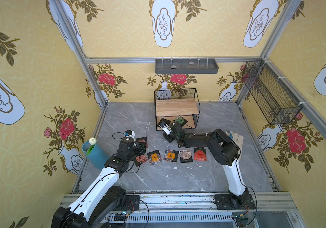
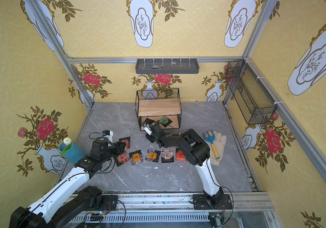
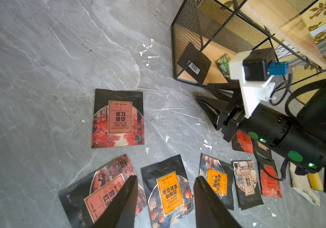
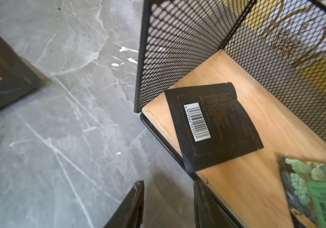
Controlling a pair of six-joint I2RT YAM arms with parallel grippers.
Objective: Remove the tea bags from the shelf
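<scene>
A two-tier wire shelf [image 1: 176, 107] stands at the back. On its lower board lie a black tea bag [image 4: 214, 123], back up, at the front left, and a green tea bag [image 4: 311, 190] to its right. My right gripper is just in front of that board, open and empty. My left gripper is open above several tea bags lying on the table, among them a red Earl Grey bag [image 3: 118, 117] and an orange-label bag [image 3: 169, 191].
A blue vase [image 1: 99, 155] with a flower stands at the left. A glove [image 2: 219, 152] with a yellow-handled tool lies at the right. A wire basket [image 1: 269, 91] hangs on the right wall. The table is clear either side of the shelf.
</scene>
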